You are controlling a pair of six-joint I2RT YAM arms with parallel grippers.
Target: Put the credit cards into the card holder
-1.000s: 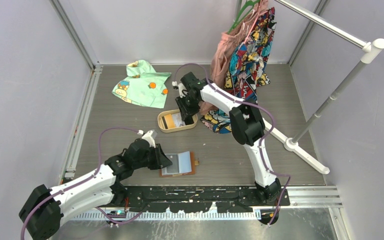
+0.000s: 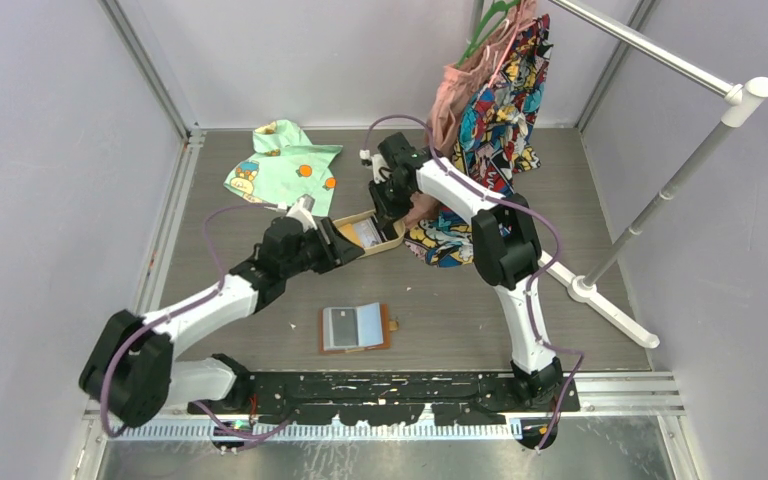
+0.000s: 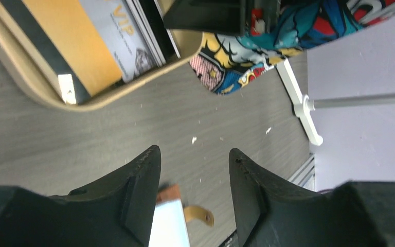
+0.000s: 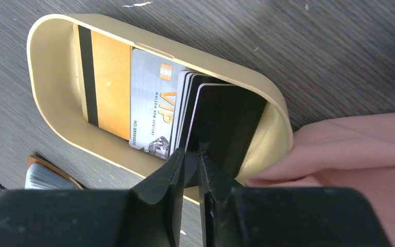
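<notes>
The card holder [image 2: 384,334], brown with clear sleeves, lies open at the front of the table. Behind it, a beige oval tray [image 4: 267,85] holds the cards: an orange one [image 4: 113,85], a silver VIP card [image 4: 146,103] and several dark ones [image 4: 229,123] leaning in a row. My right gripper is shut on the dark card at the right end of the row; its fingers partly hide the tray's near rim. My left gripper is open and empty, reaching over the table close to the tray's left side in the top view.
A green patterned cloth [image 2: 290,170] lies at the back left. Hanging pink clothing [image 2: 460,95] and a colourful garment [image 2: 500,110] crowd the tray's right side. A white rack [image 2: 625,235] stands at the right. Bare table lies between tray and card holder.
My left gripper has moved up from beside the card holder toward the tray. The right gripper has shifted slightly right, and the tray has moved along with it.
</notes>
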